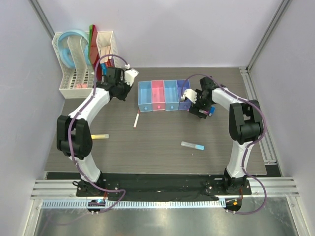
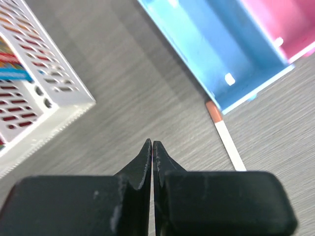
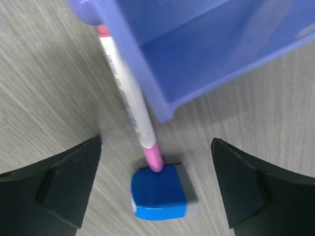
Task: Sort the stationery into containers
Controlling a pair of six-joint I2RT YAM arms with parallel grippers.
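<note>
On the table, in front of the left light blue compartment [image 2: 216,54], lies a white pen with a brown cap [image 2: 228,142], its capped end close by the compartment's front corner. My left gripper is raised and shut, nothing between its fingertips; the pen is outside them, to the right. My right gripper is open low over the table, its fingers either side of a white marker with pink ends [image 3: 129,93] and a blue block-like item [image 3: 158,192]. The purple compartment [image 3: 162,101] partly covers that marker.
A white rack [image 1: 78,92] with books stands at the back left. Light blue, pink, light blue and purple compartments fill the row. A yellow item [image 1: 100,136] and a clear-and-blue case [image 1: 192,145] lie nearer the front, with open table between.
</note>
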